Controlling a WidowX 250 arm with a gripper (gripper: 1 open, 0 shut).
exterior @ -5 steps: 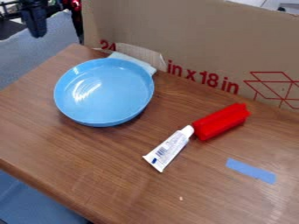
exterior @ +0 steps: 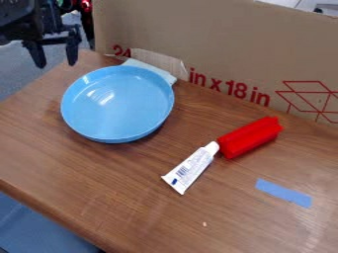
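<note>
A black gripper [exterior: 55, 51] hangs open at the top left, above the table's back-left edge and up-left of the plate, with nothing visible between its fingers. The blue round plate [exterior: 117, 104] lies on the wooden table. A white toothpaste tube [exterior: 188, 172] lies at lower middle, its cap end close to a red cylindrical object [exterior: 248, 137] on the right.
A cardboard box wall [exterior: 224, 44] runs along the back, with a pale item [exterior: 165, 67] at its foot behind the plate. A blue tape strip [exterior: 283, 193] is at the right. The table's front middle [exterior: 132, 208] is otherwise clear.
The gripper has come downward and toward the table from higher up at the top left. The plate, tube and red object have stayed put.
</note>
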